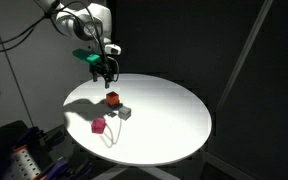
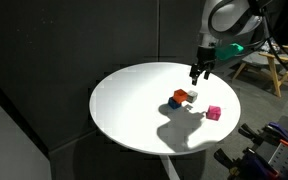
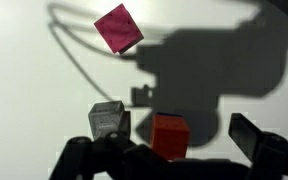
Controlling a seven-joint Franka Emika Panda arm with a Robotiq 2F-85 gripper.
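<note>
An orange-red block point(image 1: 113, 98) appears to rest on a blue block point(image 2: 174, 103), near the table's arm side. Close beside them is a grey block point(image 1: 125, 112). A pink block point(image 1: 98, 126) lies apart, closer to the table edge. My gripper point(image 1: 101, 81) hangs above the table, a little to the side of the orange-red block, and is open and empty. In the wrist view the orange-red block point(image 3: 170, 135) shows between the spread fingers, well below them. The grey block point(image 3: 106, 118) is near the left finger, and the blue block cannot be made out there.
The round white table point(image 1: 174, 120) has wide free room on the side away from the arm. A wooden chair point(image 2: 274, 70) stands behind the arm, off the table. The arm's shadow falls over the table near the blocks.
</note>
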